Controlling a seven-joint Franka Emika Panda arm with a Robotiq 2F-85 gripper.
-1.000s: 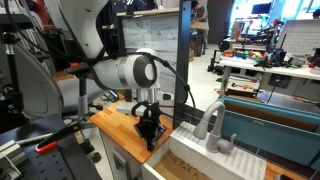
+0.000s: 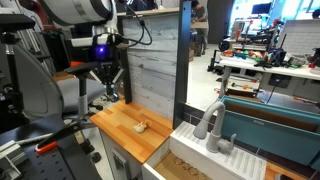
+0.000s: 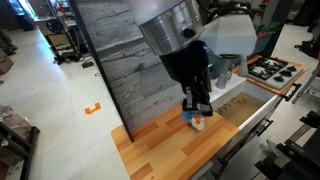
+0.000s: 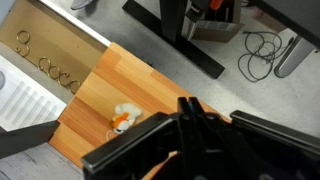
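Observation:
My gripper hangs above the left part of the wooden counter, its dark fingers close together in the wrist view. Right under the fingertips in exterior view 2 shows a small blue object. It seems to be between them, though the wrist view hides it behind the gripper. On the counter lies a small white and orange item, also in exterior view 1 as a pale lump, apart from the gripper.
The sink with a tall grey faucet lies right of the wooden part. A grey plank wall rises behind the counter. A stove stands farther along. Bare wood surrounds the white and orange item.
The arm has swung left and risen, from low near the sink's edge, past the white and orange item, to above the counter's left part. That item has stayed on the counter.

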